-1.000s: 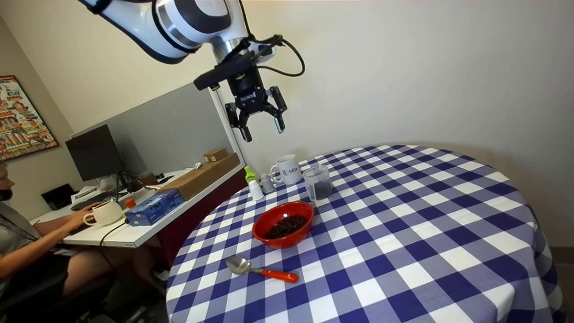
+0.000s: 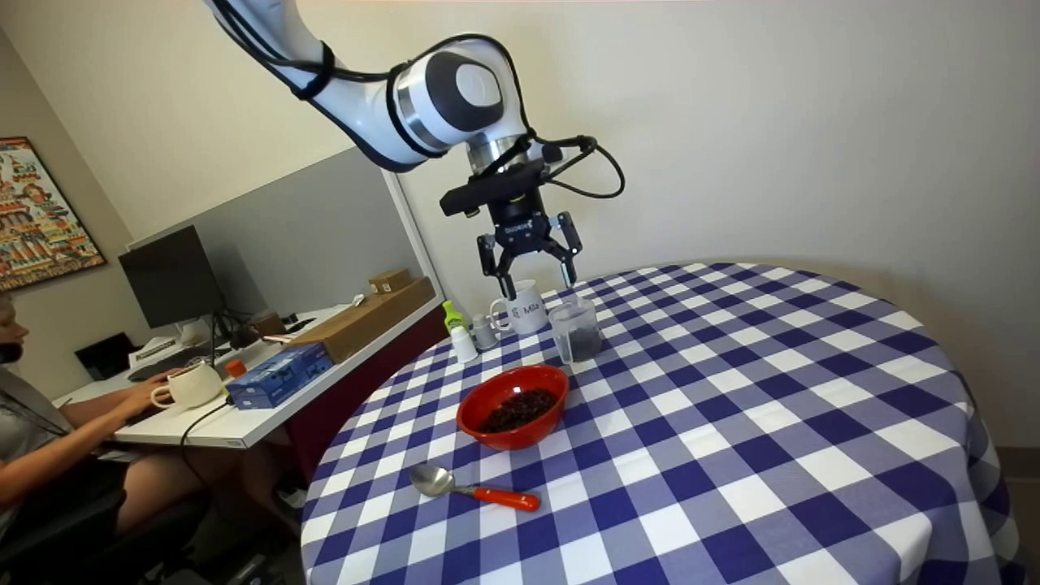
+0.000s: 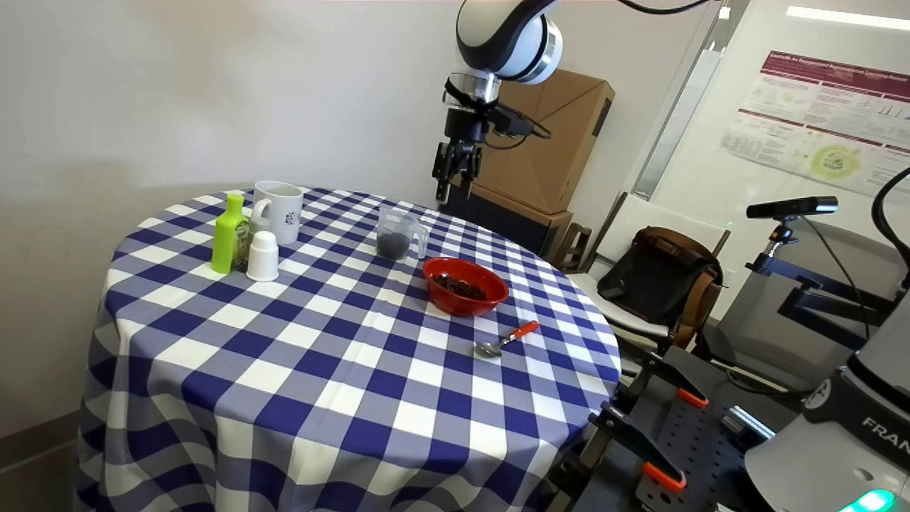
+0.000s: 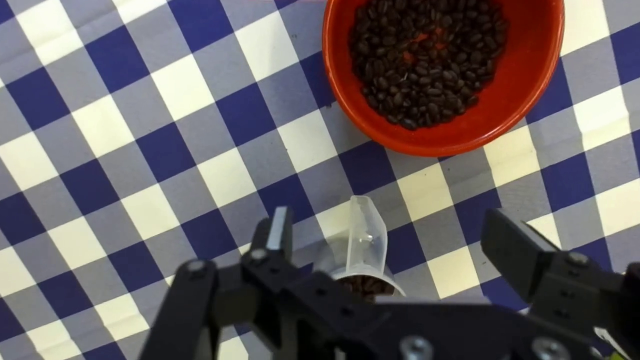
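My gripper (image 2: 540, 288) is open and empty, pointing down above the far part of the table. In the wrist view a clear plastic cup (image 4: 367, 240) with a handle and dark beans in it shows between and below the spread fingers, partly hidden by the gripper body. It stands upright on the cloth, as the clear cup (image 3: 397, 232) in exterior view 2 also shows. A red bowl (image 2: 513, 449) holding dark coffee beans (image 4: 423, 66) sits near the cup. Nearer the front lies a spoon (image 2: 507, 498) with a red handle.
A white mug (image 3: 288, 208), a green bottle (image 3: 226, 242) and a white shaker (image 3: 264, 257) stand grouped at one side of the round table. The checked tablecloth (image 2: 760, 419) is bare over a wide area right of the bowl in exterior view 1.
In exterior view 1 the arm has moved right and lower, bringing the open gripper closer to the clear cup. The objects on the table have not moved.
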